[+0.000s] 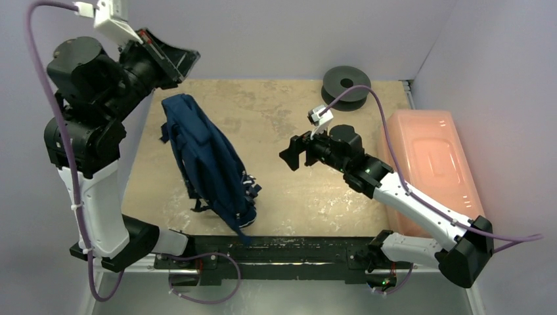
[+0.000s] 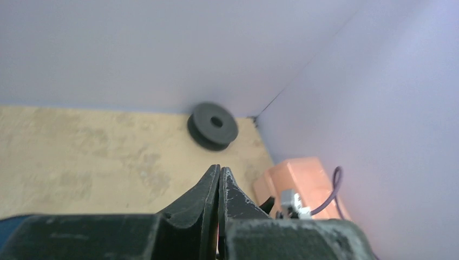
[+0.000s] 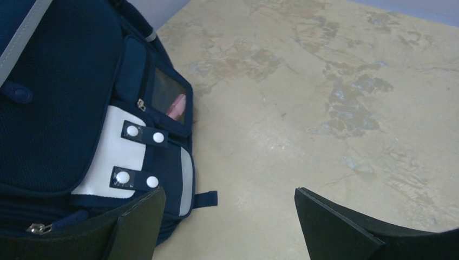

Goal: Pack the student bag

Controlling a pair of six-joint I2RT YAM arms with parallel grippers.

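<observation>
The navy backpack (image 1: 203,154) stands upright and tilted at the left of the table in the top view, its narrow side toward the camera. High above its top end is my left gripper (image 1: 184,64), shut but not holding the backpack. In the left wrist view the fingertips meet, and a blue corner of the bag shows low at the left. My right gripper (image 1: 293,157) stands open and empty, right of the bag. The right wrist view shows the bag's white snap pocket (image 3: 116,154) and a clear window pocket (image 3: 169,100) with something pink inside.
A dark grey spool (image 1: 346,85) stands at the back right. An orange translucent bin (image 1: 430,157) lies along the right edge, beside my right arm. Between the backpack and the spool, the table (image 1: 276,105) is bare.
</observation>
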